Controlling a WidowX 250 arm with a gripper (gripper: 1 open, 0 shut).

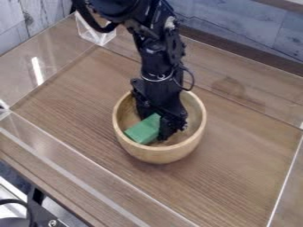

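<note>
A tan bowl [159, 151] stands on the wooden table [71, 133] near the middle of the view. Inside it, toward the left, lies a green block [144, 130]. The black arm reaches down from the top, and its gripper [159, 121] is low in the bowl, right beside the block. The fingertips are dark and partly hidden, so what lies between them cannot be made out.
A clear plastic container [92, 28] sits at the back left. Grey wall panels [249, 35] run behind the table. The wood to the left and right of the bowl is clear.
</note>
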